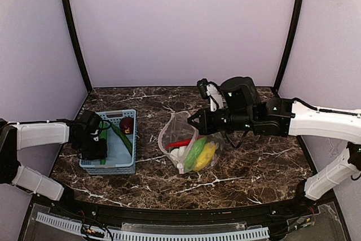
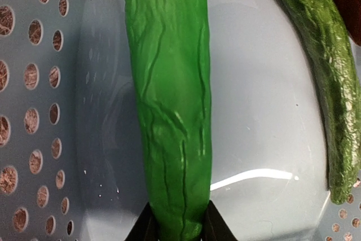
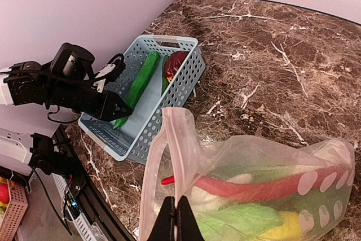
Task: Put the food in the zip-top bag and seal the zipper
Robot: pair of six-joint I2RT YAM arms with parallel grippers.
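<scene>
In the left wrist view my left gripper is shut on the near end of a long smooth green vegetable. That vegetable lies along the left side of the blue basket. A dark green cucumber and a dark red round item share the basket. My right gripper is shut on the rim of the clear zip top bag. Inside the bag show a red pepper, a green item, a yellow item and white pieces. The bag's mouth gapes toward the basket.
The basket's perforated wall stands between the green vegetable and the bag. Bare marble tabletop lies between basket and bag, and more is clear at the back. A metal rail runs along the front.
</scene>
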